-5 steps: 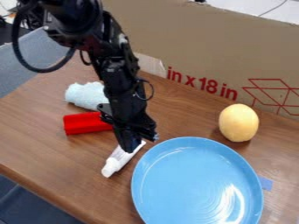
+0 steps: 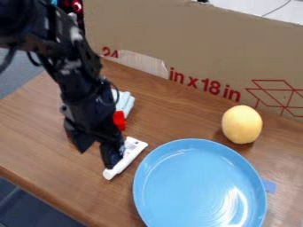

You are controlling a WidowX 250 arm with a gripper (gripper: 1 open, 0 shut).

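Note:
My black gripper [image 2: 97,149] is low over the table at the left, open, its fingertips beside and over the upper part of a white tube [image 2: 122,161], which lies diagonally near the blue plate [image 2: 200,182]. A red object [image 2: 119,119] and a pale cloth [image 2: 128,102] are mostly hidden behind the arm. Whether the fingers touch the tube is unclear.
A yellow oval object [image 2: 242,125] stands at the right, with a blue strip [image 2: 270,187] beside the plate. A large cardboard box [image 2: 196,44] walls off the back. The wooden table [image 2: 42,142] is otherwise clear at the left, ending at a front-left edge.
My gripper has moved leftward and down from over the tube's upper end, and the arm now covers much of the red object and cloth. The tube looks unmoved.

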